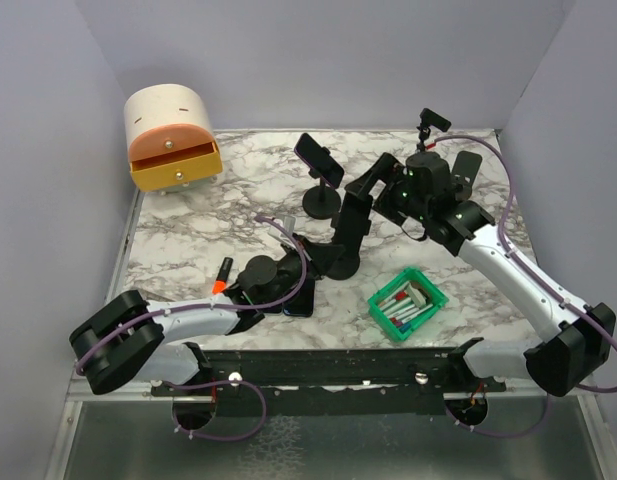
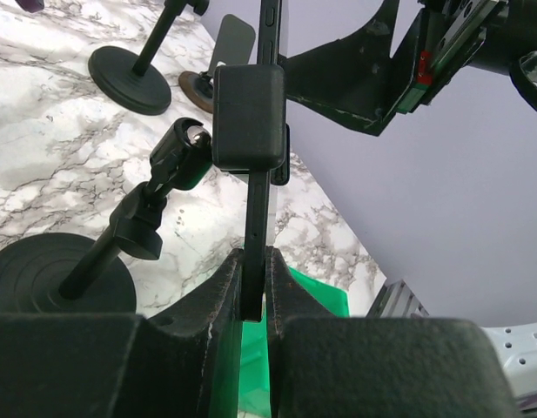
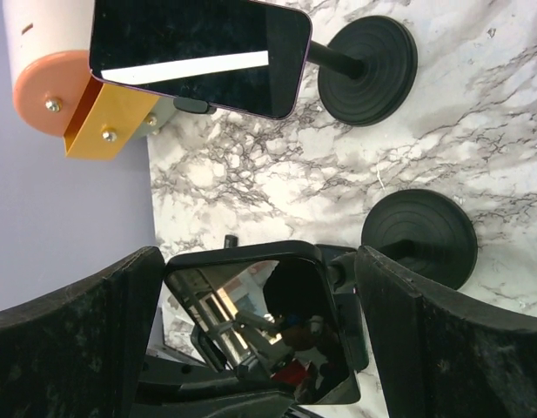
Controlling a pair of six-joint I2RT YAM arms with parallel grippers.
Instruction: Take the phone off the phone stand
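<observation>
A dark phone (image 1: 354, 222) is in the holder of the middle stand (image 1: 343, 268), standing steeply in the top view. Seen edge-on in the left wrist view, the phone (image 2: 255, 231) runs upward behind the black holder block (image 2: 249, 117); its lower end is pinched by my left gripper, which is shut. The stand's jointed arm (image 2: 181, 155) still reaches the holder. Around the phone's upper end my right gripper stands open, one finger on either side of the glossy screen (image 3: 277, 322). Whether those fingers touch it, I cannot tell.
Behind is another stand with a phone (image 1: 319, 160); a third stand (image 1: 468, 167) sits back right. A green basket (image 1: 408, 303) of small items lies at front right. Flat phones (image 1: 299, 298) lie under the left arm. A drawer box (image 1: 172, 138) occupies the back left.
</observation>
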